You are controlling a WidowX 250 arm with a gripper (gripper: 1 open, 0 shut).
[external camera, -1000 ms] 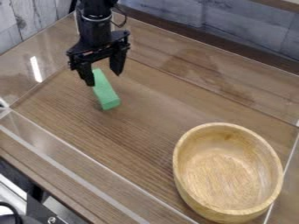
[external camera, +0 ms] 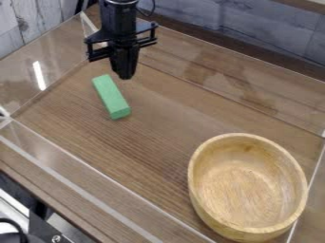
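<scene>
A green rectangular block lies on the wooden table, left of centre. The black gripper hangs above and behind it, apart from the block. Its two fingers point down, and nothing shows held between them; how far they are open is hard to tell at this size.
A large round wooden bowl fills the lower right of the table. The middle and upper right of the table are bare. The table's edge runs along the left.
The gripper has moved up and back, away from the green block, which now shows fully. The block appears unmoved.
</scene>
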